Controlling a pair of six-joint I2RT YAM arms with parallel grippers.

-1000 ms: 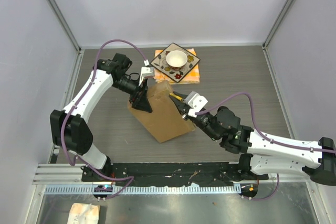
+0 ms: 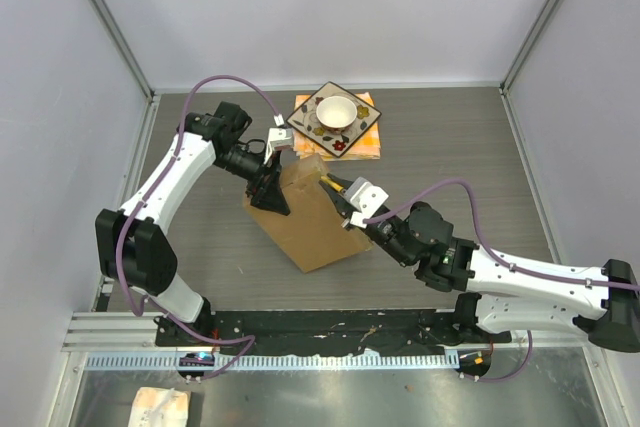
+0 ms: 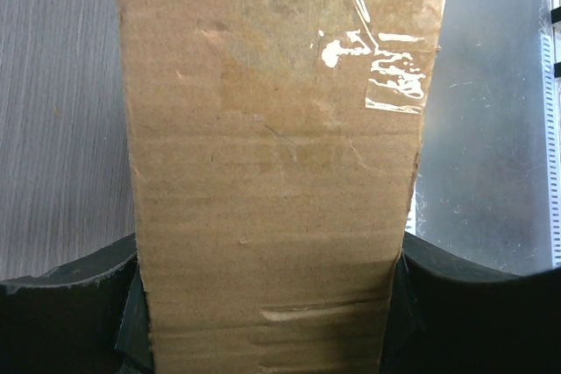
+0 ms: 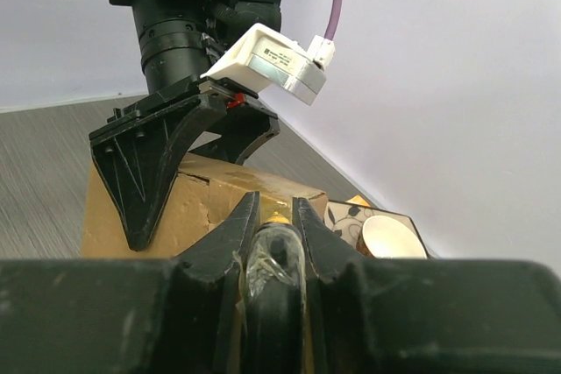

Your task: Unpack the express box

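Note:
A brown cardboard box (image 2: 305, 232) with tape on it lies in the middle of the table. My left gripper (image 2: 270, 192) is shut on the box, whose cardboard (image 3: 267, 155) fills the left wrist view between the fingers. My right gripper (image 2: 340, 192) is at the box's right upper edge, shut on a yellow-topped tool (image 4: 276, 286) with a dark, shiny body, its tip against the box; what exactly the tool is, I cannot tell. In the right wrist view the box (image 4: 131, 225) is partly hidden behind the left gripper's fingers.
Behind the box, a patterned board (image 2: 310, 120) with a white bowl (image 2: 336, 111) rests on an orange cloth (image 2: 365, 147). Walls close the table at the back and sides. The table is clear to the right of the bowl and at the front left.
My right gripper and arm have shifted very slightly at the box's edge. The box and left gripper look unchanged.

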